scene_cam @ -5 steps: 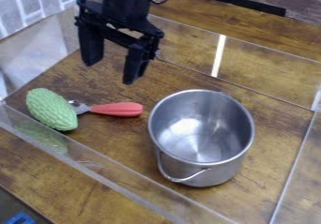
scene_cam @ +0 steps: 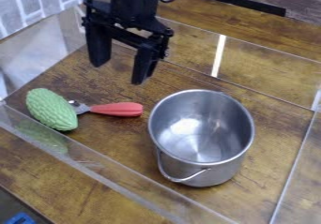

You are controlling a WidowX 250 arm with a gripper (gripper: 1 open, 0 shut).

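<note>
The black gripper (scene_cam: pixel 120 59) hangs in the upper left over the wooden surface, open, with its two fingers spread and nothing visible between them. Below it lie a green bumpy vegetable toy (scene_cam: pixel 51 109) at the left and a red-handled utensil (scene_cam: pixel 115 109), whose metal end reaches toward the green toy. A stainless steel pot (scene_cam: pixel 201 154) with a wire handle stands upright at the right front.
Clear plastic walls run along the left, the front and the right of the work area. The wooden surface (scene_cam: pixel 257 50) is bare at the back right and behind the pot.
The gripper has shifted slightly over the last second, staying high above the surface. The toys and pot are unmoved.
</note>
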